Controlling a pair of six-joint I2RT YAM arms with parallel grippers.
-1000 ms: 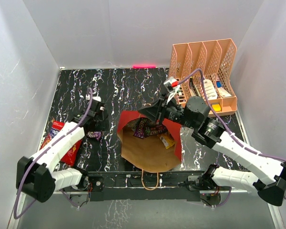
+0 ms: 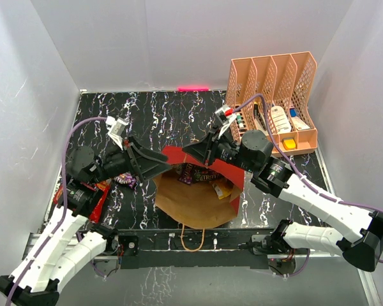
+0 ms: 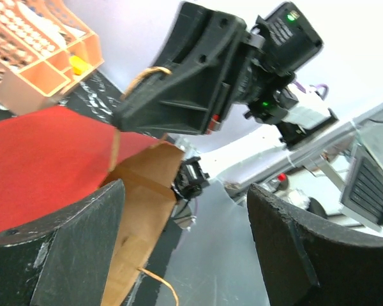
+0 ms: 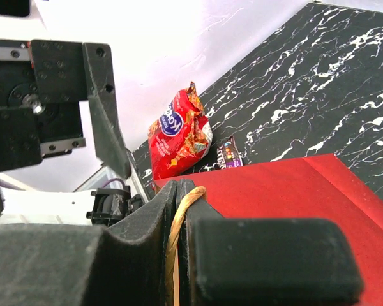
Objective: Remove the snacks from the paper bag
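Note:
The paper bag (image 2: 198,207), red outside and brown inside, gapes toward the front of the table. A dark purple snack pack (image 2: 204,174) and a yellow pack (image 2: 221,189) lie inside it. My right gripper is shut on the bag's twisted handle (image 4: 173,245), at the bag's upper side. To the left of the opening, my left gripper (image 2: 164,164) holds its fingers apart, with nothing gripped between them. Out on the table at the left are a red chip bag (image 4: 177,135) and a small purple snack (image 4: 229,153).
An orange divided rack (image 2: 271,105) with small items stands at the back right. A second handle (image 2: 193,245) hangs over the front table edge. Bare marble table (image 2: 159,118) lies behind the bag.
My left gripper has moved from above the small purple snack rightward to the bag's opening. The right gripper shifted slightly, and the bag's mouth moved a little with it.

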